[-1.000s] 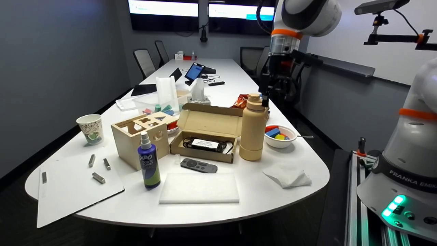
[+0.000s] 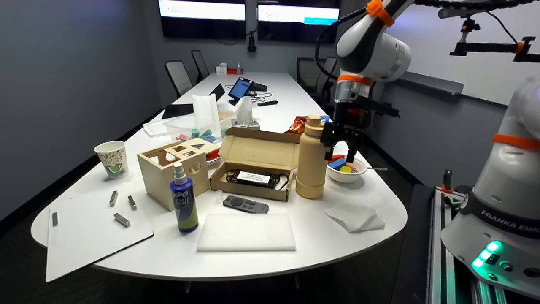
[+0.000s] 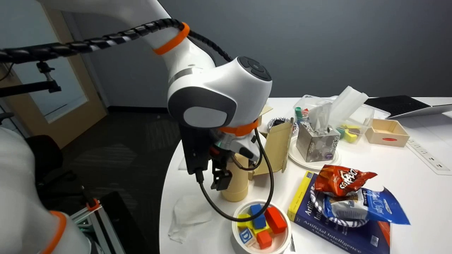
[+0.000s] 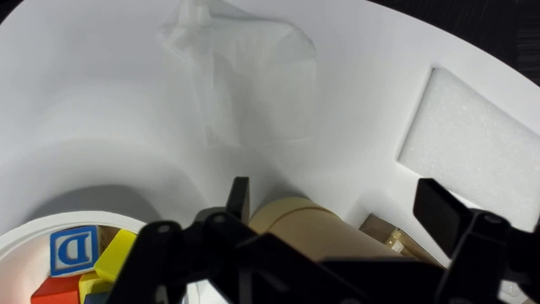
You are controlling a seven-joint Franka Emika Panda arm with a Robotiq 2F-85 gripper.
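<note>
A tan bottle (image 2: 311,157) stands upright near the table's right end. My gripper (image 2: 339,153) is open and points down, level with the bottle's upper body and beside it in exterior view 1. In the wrist view the bottle's tan side (image 4: 303,223) appears between the two spread fingers, partly covered by the gripper's dark parts. Whether a finger touches the bottle I cannot tell. A white bowl (image 3: 286,240) holds a lettered block (image 3: 247,237) and red, blue and yellow blocks. On the table lies a crumpled white tissue (image 4: 263,86).
An open cardboard box (image 2: 260,147) stands close beside the bottle, and a white foam pad (image 2: 246,233) lies nearer the front edge. A book (image 3: 322,228) with snack bags (image 3: 344,180) on top lies past the bowl. Bare table surrounds the tissue.
My arm and gripper have come down, from near the bottle's cap to beside its upper body. The bottle, bowl and tissue have not visibly moved.
</note>
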